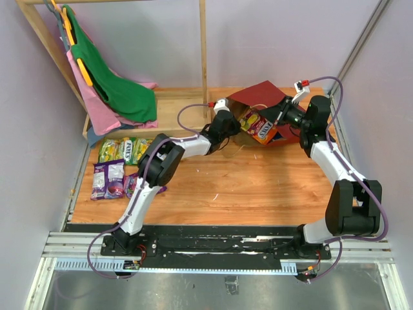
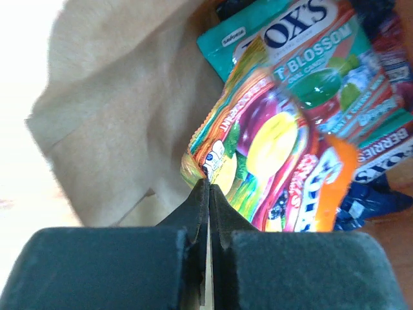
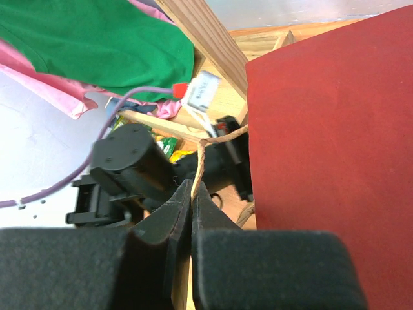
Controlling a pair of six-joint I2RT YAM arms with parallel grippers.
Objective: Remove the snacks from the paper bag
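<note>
The paper bag [image 1: 263, 94] lies on its side, red outside, its mouth facing my left gripper [image 1: 230, 126]. Inside, the left wrist view shows a colourful snack packet [image 2: 268, 145], a teal FOX'S packet [image 2: 322, 77] and dark packets behind. My left gripper is shut at the colourful packet's edge; nothing clearly shows between its fingers. My right gripper is shut at the bag's twisted cord handle [image 3: 222, 139], which runs into its fingertips beside the red side.
Several snack bags [image 1: 106, 181] lie at the table's left. A wooden rack [image 1: 181, 106] with hanging green and pink clothes stands at the back left. The front middle of the table [image 1: 232, 194] is clear.
</note>
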